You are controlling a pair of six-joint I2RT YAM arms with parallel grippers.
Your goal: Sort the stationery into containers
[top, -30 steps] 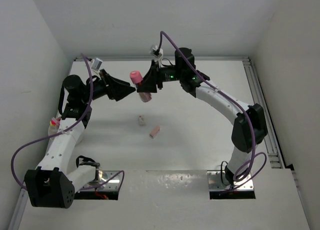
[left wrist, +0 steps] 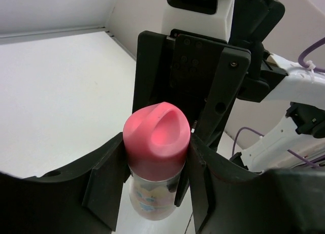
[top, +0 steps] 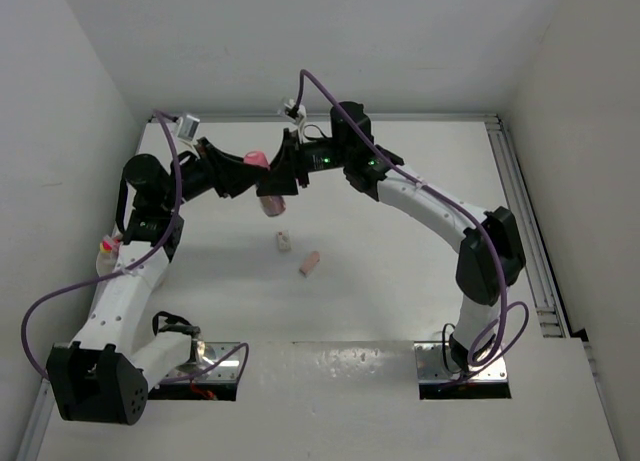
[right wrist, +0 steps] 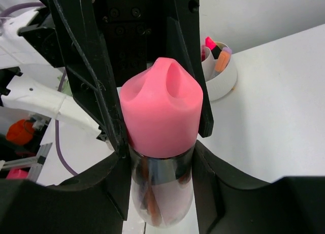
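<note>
A pink-capped cylinder (top: 255, 160) with a clear, patterned lower body is held in mid-air between my two grippers, above the middle of the table. My left gripper (top: 247, 176) is shut on it from the left, and the pink cap (left wrist: 156, 137) sits between its fingers. My right gripper (top: 280, 179) is also shut on it, from the right; the cylinder (right wrist: 160, 112) fills the centre of the right wrist view. Two small pale pink items, an eraser-like block (top: 283, 240) and a bar (top: 309, 263), lie on the table below.
A white container (right wrist: 221, 85) of pens and markers stands at the table's left edge, partly hidden by my left arm in the top view. The right and back parts of the table (top: 420, 281) are clear. Walls close in on the back and sides.
My right gripper has moved left with the pink-capped cylinder to meet my left gripper, which has come onto it and shut.
</note>
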